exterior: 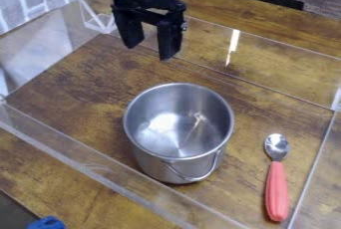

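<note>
My black gripper (150, 36) hangs over the back of the wooden surface, above and behind a steel pot (177, 133); its fingers are open. The pot stands upright near the middle and looks empty apart from reflections inside. To its right lies a spoon with a red handle (277, 188), its metal bowl pointing away from the viewer.
A clear, low-walled enclosure (107, 184) surrounds the work area. A blue object (46, 222) sits at the lower left corner, outside it. The wooden floor left of the pot and behind it is clear.
</note>
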